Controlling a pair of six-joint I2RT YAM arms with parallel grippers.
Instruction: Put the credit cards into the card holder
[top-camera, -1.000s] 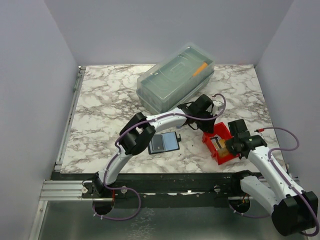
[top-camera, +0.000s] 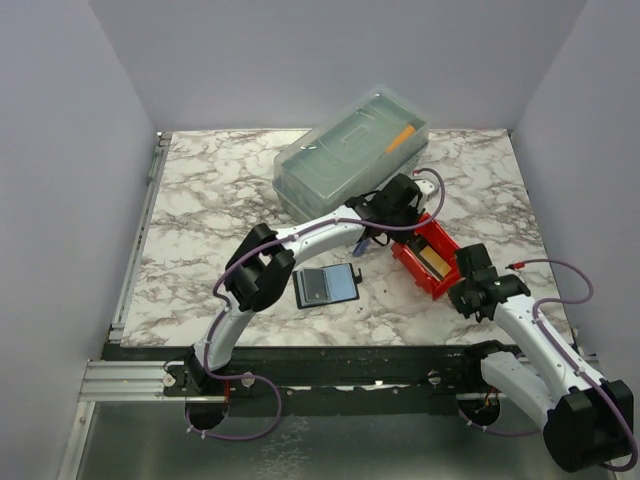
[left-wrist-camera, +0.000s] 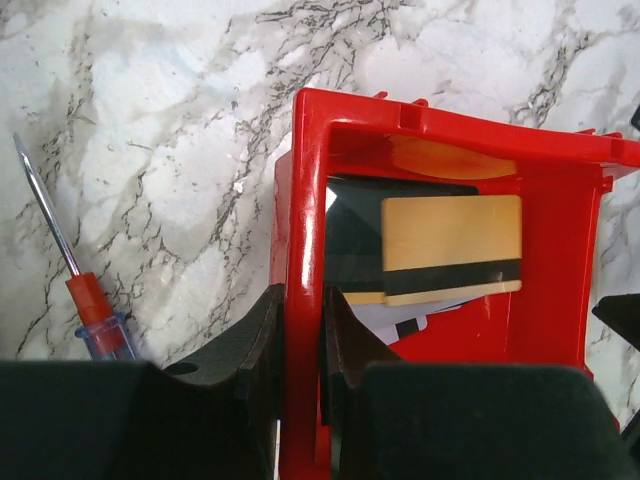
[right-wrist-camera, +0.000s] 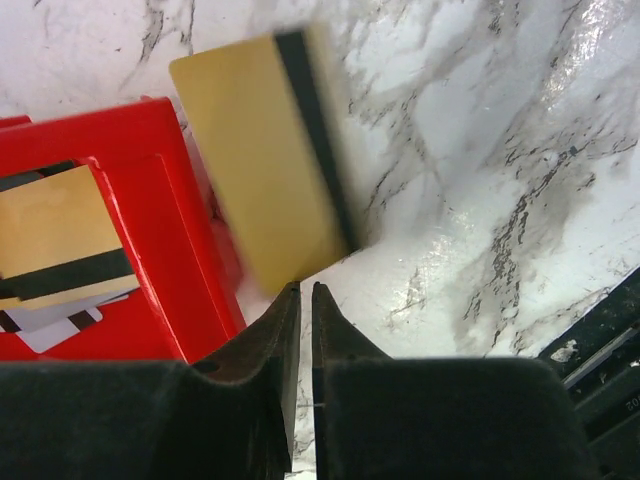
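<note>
The red holder (left-wrist-camera: 560, 270) is an open box with cards lying flat inside, a gold card (left-wrist-camera: 450, 240) on top of darker ones. My left gripper is shut on one side wall of this holder, a finger on each side. Outside the opposite wall, in the right wrist view, a second gold card (right-wrist-camera: 260, 150) with a black stripe extends from the tips of my right gripper, which is shut on its lower edge. From the top, the holder (top-camera: 433, 285) shows between both grippers; the held card cannot be made out there.
A screwdriver (left-wrist-camera: 85, 295) with a red and clear blue handle lies left of the holder. Behind stands a large clear lidded box (top-camera: 350, 155). A flat black-edged item with grey and blue panels (top-camera: 327, 285) rests left of centre. The table's left side is otherwise clear.
My left gripper has shifted left with the red holder. The holder has come away from the right gripper, which now stands at its right side and has barely moved.
</note>
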